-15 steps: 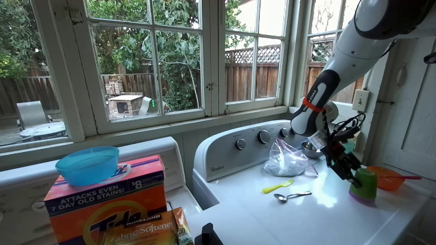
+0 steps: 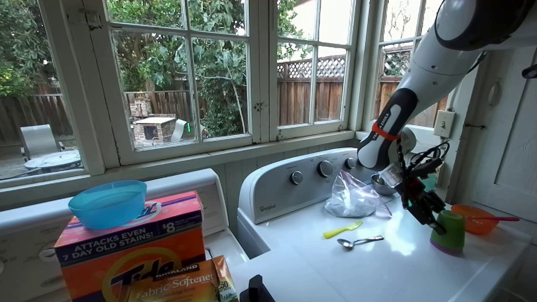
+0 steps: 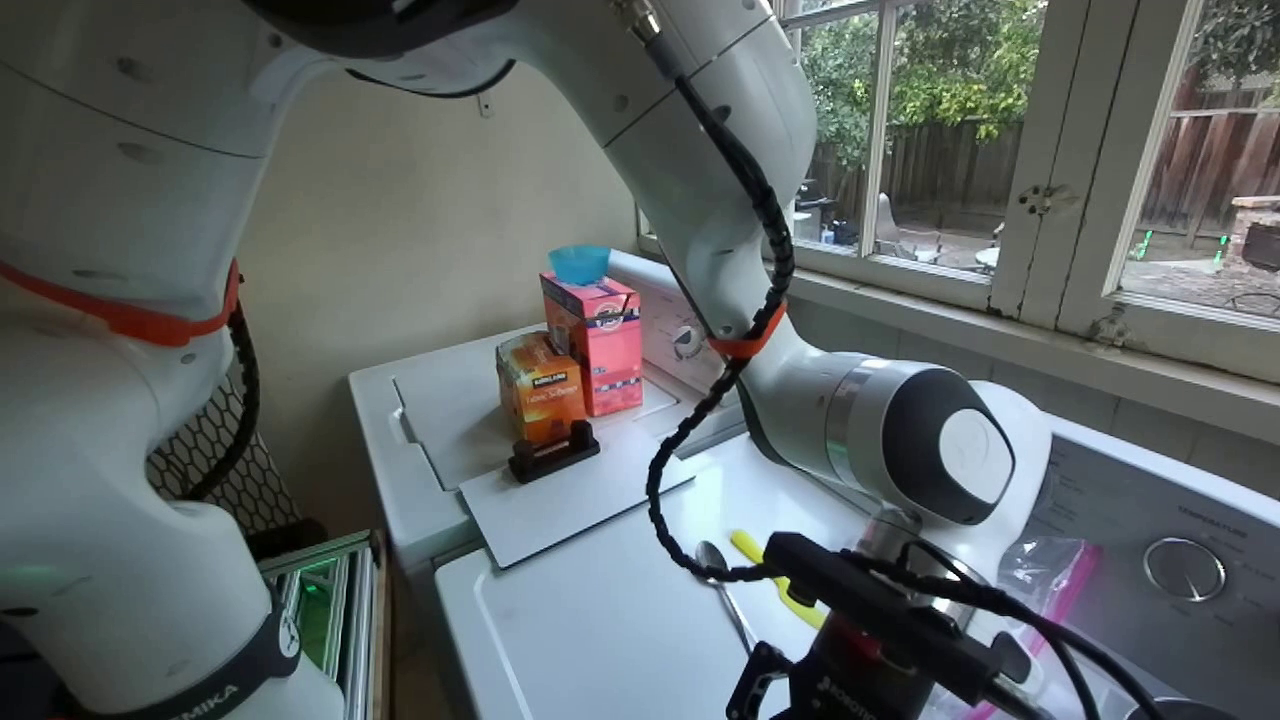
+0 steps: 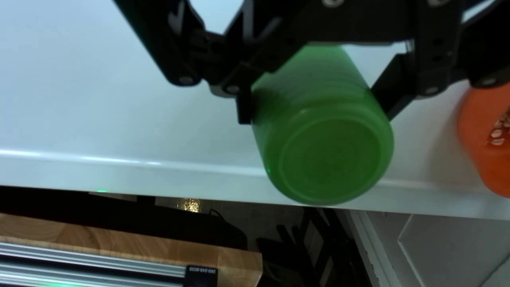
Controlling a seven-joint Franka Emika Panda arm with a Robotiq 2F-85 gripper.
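A green cup (image 2: 450, 225) is upside down near the right end of the white appliance top, with a purple rim or cup (image 2: 446, 249) showing as a thin band under it. My gripper is shut on the green cup (image 4: 334, 153), one finger against each side in the wrist view. The cup's round base faces that camera. Exterior view 1 shows the fingers (image 2: 439, 229) at the cup's near left side. Whether the purple piece touches the appliance top cannot be told. The cup is out of sight in exterior view 2.
An orange bowl (image 2: 475, 221) with a pink handle across it stands close beside the cup. A spoon (image 2: 360, 242), a yellow utensil (image 2: 342, 230) and a plastic bag (image 2: 352, 196) lie to the left. The front edge (image 4: 143, 165) runs near the cup. Front middle is clear.
The gripper and green cup sit slightly lower in exterior view 1, and less of the purple shows beneath the green. Everything else looks unmoved.
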